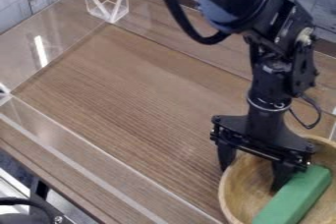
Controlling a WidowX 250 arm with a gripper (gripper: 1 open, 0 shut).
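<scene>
My black gripper (254, 157) reaches down at the far end of a wooden bowl (239, 204) at the bottom right, one finger inside the rim and the other outside. A green block (294, 198) lies in the bowl just beside the fingers, on their right. The fingertips are partly in shadow and hidden by the bowl, but the fingers are open and hold nothing.
The wooden table (118, 100) is clear to the left and middle. Clear plastic brackets (108, 6) stand at the back left and left edge. A black cable (29, 211) shows at the bottom left.
</scene>
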